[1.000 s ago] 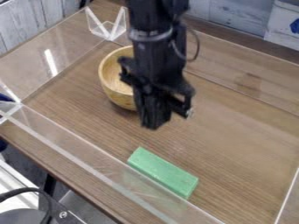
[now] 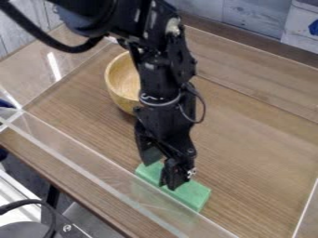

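Note:
A black robot arm reaches down from the top of the view to the green block [image 2: 187,195] near the front of the wooden table [image 2: 248,121]. My gripper [image 2: 168,167] is low over the block's left part, covering some of it; it stands open, and whether it touches the block is hard to tell. A tan bowl [image 2: 122,79] sits behind the arm on the left, partly hidden by it.
Clear strips or edging run along the front of the table. A white object [image 2: 298,23] is at the back right corner. The right half of the table is clear.
The arm has come down and forward from beside the bowl to the green block, now covering part of it. The block looks to be in the same place.

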